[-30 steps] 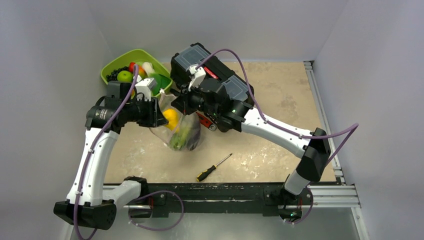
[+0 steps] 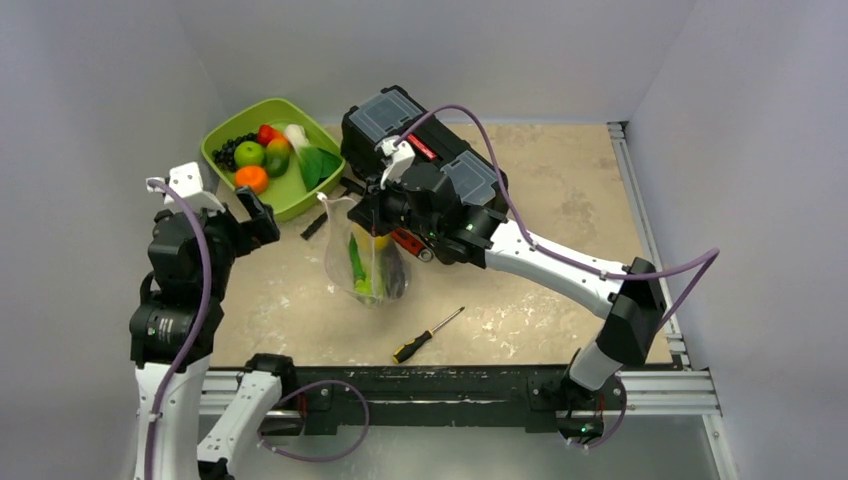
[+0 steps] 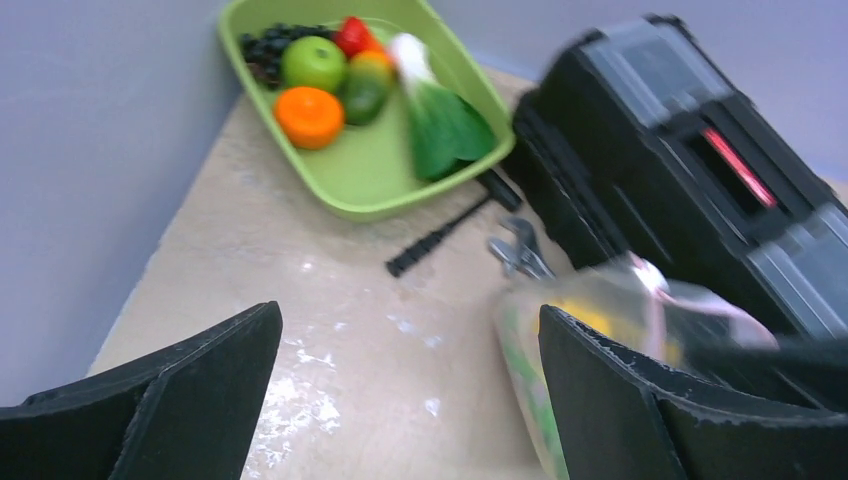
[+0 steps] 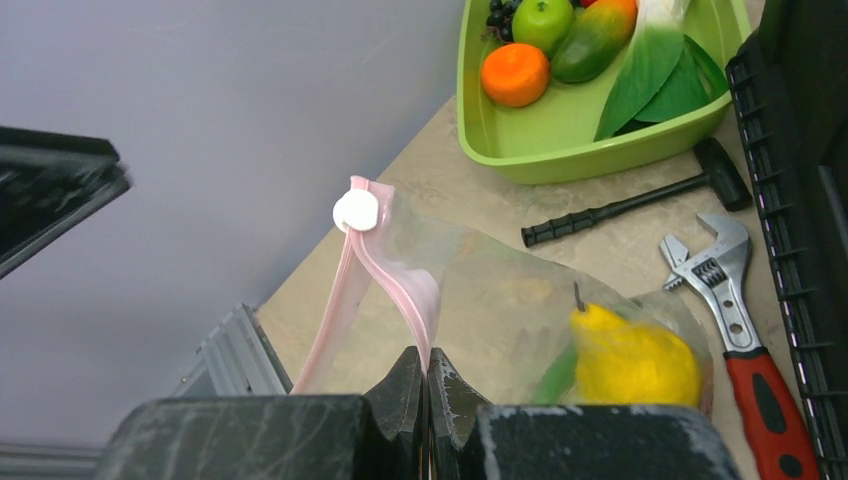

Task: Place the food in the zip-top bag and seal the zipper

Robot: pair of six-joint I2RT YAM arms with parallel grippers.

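The clear zip bag (image 2: 365, 275) holds a yellow pepper or pear-like item (image 4: 636, 362) with green and dark produce. My right gripper is shut on the bag's pink zipper edge (image 4: 400, 295), white slider (image 4: 355, 209) beyond it. My left gripper stands open left of the bag, nothing between its fingers. The green bin (image 2: 295, 200) at back left holds grapes, an apple (image 2: 249, 154), an orange (image 2: 251, 178), a mango, red pepper and leafy vegetable.
A black toolbox (image 2: 440, 150) stands behind the bag, with a hammer (image 3: 430, 240) and wrench (image 4: 740, 330) nearby. A screwdriver (image 2: 420, 342) lies in front. The table's right side is clear.
My left gripper moved away leftward from the bag mouth and is now open. The yellow item settled into the bag. My right gripper stayed almost in place.
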